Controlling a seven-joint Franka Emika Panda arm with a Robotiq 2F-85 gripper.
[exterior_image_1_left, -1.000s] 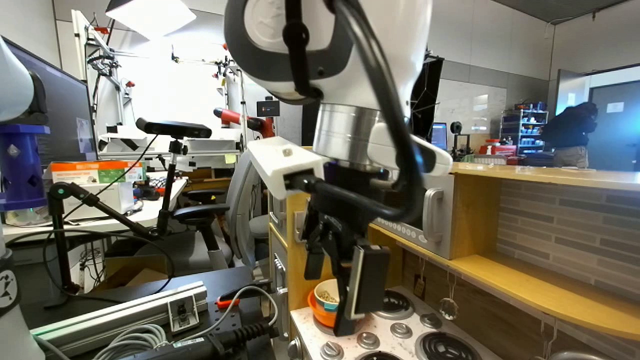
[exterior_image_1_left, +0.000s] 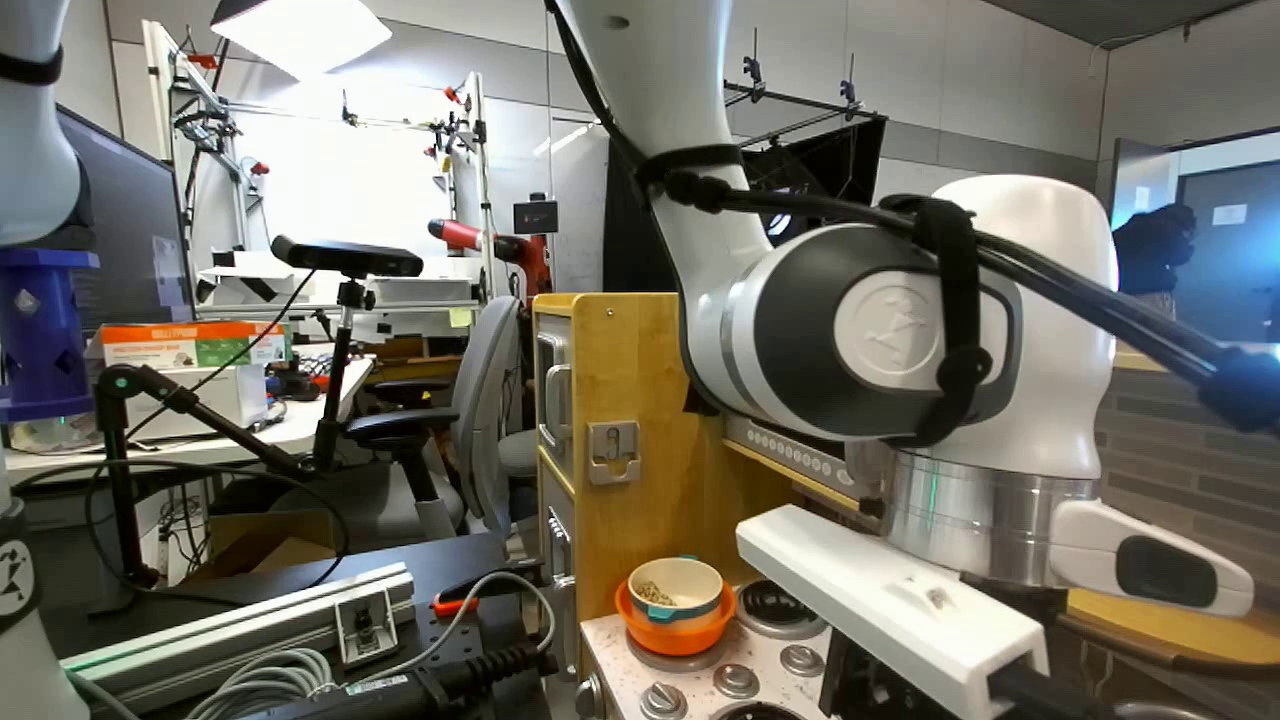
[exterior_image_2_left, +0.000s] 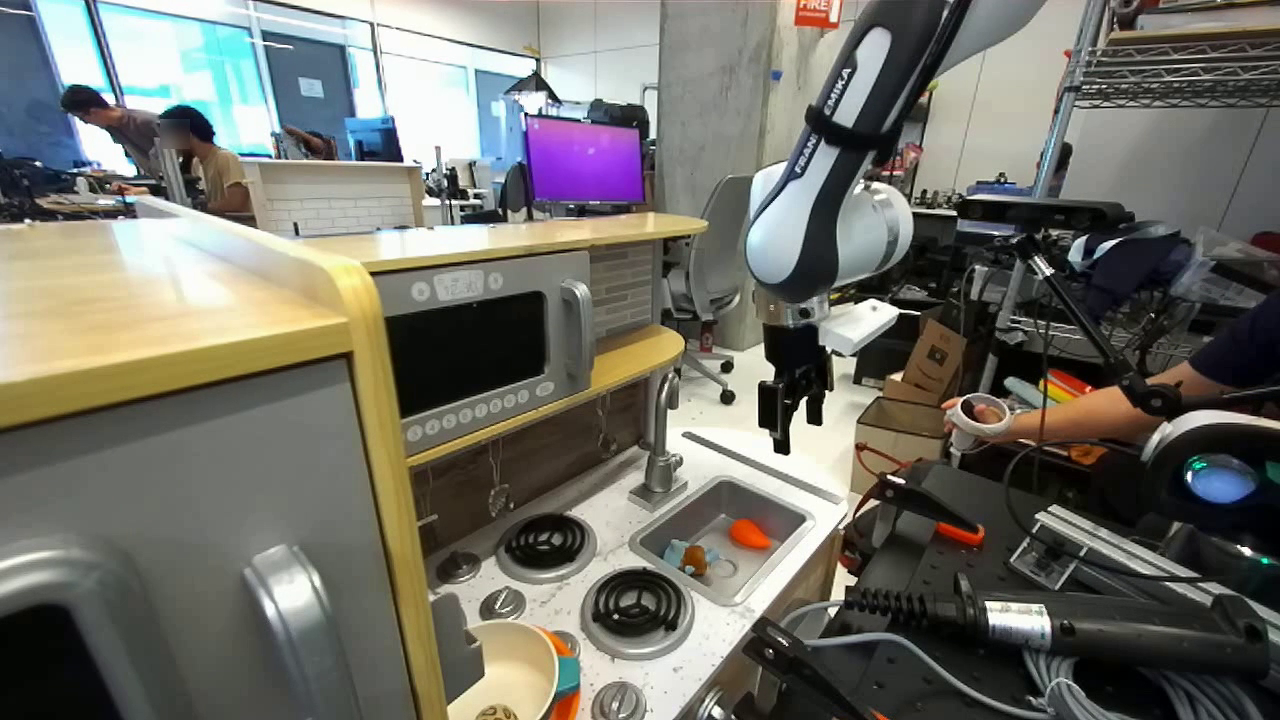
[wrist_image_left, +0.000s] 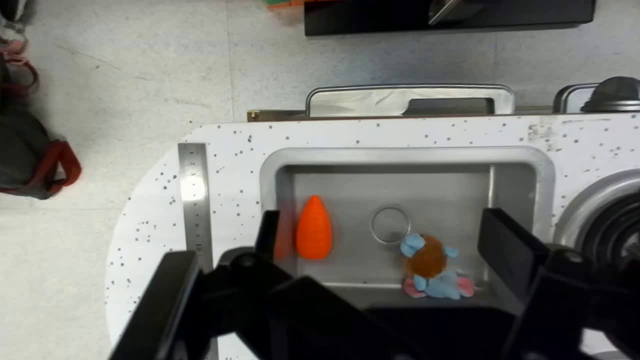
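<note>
In the wrist view my gripper stands open above the sink, its two dark fingers wide apart and nothing between them touching the pads. Down in the metal sink (wrist_image_left: 384, 157) lies an orange, cone-shaped item (wrist_image_left: 314, 229) near the left wall. A small plush toy (wrist_image_left: 427, 258), brown with blue and pink parts, rests toward the sink's right side. Exterior view 2 has the gripper (exterior_image_2_left: 798, 442) hanging well above the sink, fingers pointing down. In exterior view 1 the fingers are mostly out of sight, with only part of a dark one showing at the bottom edge, left of the white mount.
A cream pot (exterior_image_1_left: 678, 586) with small contents sits in an orange bowl (exterior_image_1_left: 675, 634) on the stove. The faucet (exterior_image_2_left: 660, 438) rises behind the sink, beside the shelf (exterior_image_2_left: 648, 349) and microwave (exterior_image_2_left: 470, 348). Black burners (exterior_image_2_left: 637, 601) lie alongside. A person's arm (exterior_image_2_left: 1098, 414) shows at right.
Across exterior view 1 my arm has swung to the right, away from the pot and stove. The pot and bowl, partly covered before, are now in plain sight and have not moved.
</note>
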